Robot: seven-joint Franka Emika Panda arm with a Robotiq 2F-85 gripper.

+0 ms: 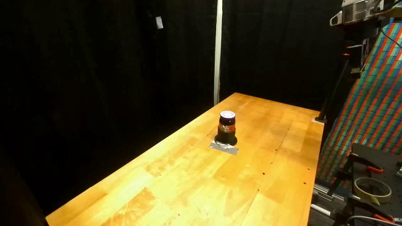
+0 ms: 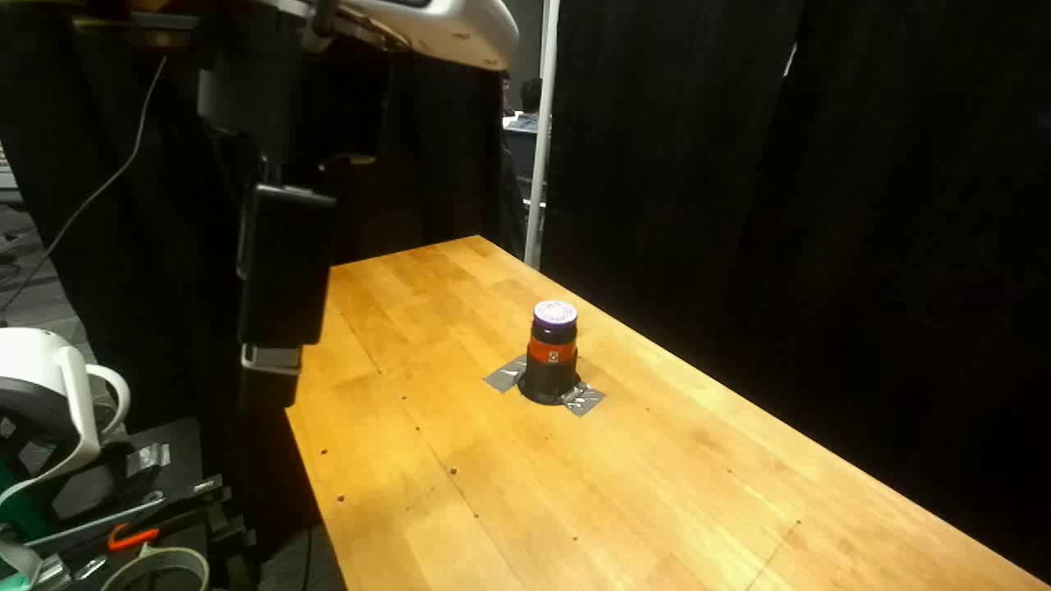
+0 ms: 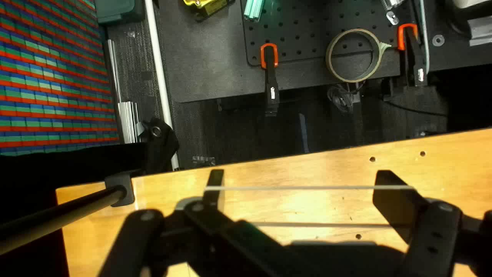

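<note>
A dark jar with an orange-red label and a pale lid stands upright in a black base on the wooden table. In the second exterior view the jar is right of my gripper and well apart from it. The gripper hangs higher, by the table's left edge. From the wrist, my gripper is open, its black fingers wide apart. Two strands of a thin pale band stretch across from finger to finger. The jar is outside the wrist view.
Silver tape lies at the jar's base. The rest of the wooden table is mostly bare. A black pole is clamped at one table corner. Beyond a gap, a dark side bench carries clamps and a tape roll.
</note>
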